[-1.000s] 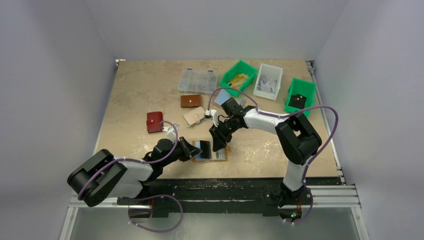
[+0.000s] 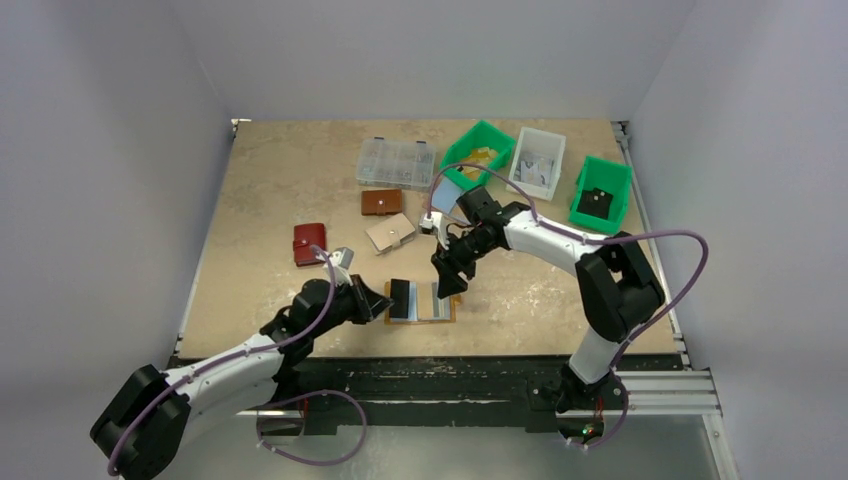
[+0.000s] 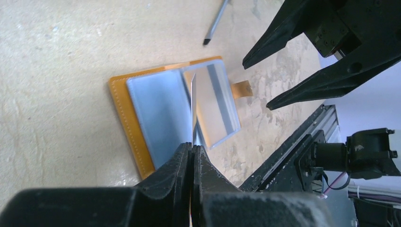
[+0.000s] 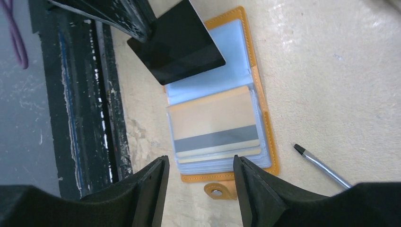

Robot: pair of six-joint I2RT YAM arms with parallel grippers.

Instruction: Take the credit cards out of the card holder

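Note:
An open tan card holder [image 2: 423, 321] with clear plastic sleeves lies at the front centre of the table. My left gripper [image 2: 386, 302] is shut on a black card [image 4: 182, 47], seen edge-on in the left wrist view and face-on in the right wrist view, raised over the holder's pale blue half [image 3: 158, 113]. The other half [image 4: 213, 125] shows a pale sleeve with a grey stripe. My right gripper stands part open above that half and its snap tab [image 3: 242, 89], with nothing between its fingers.
A screwdriver [image 4: 321, 165] lies beside the holder. Wallets [image 2: 381, 201], a clear compartment box [image 2: 395, 160], green bins [image 2: 600, 168] and a white bin [image 2: 535, 160] are farther back. The table's front edge is close to the holder.
My left gripper has drawn up and leftward with the black card, off the holder's left half. My right gripper has shifted slightly right.

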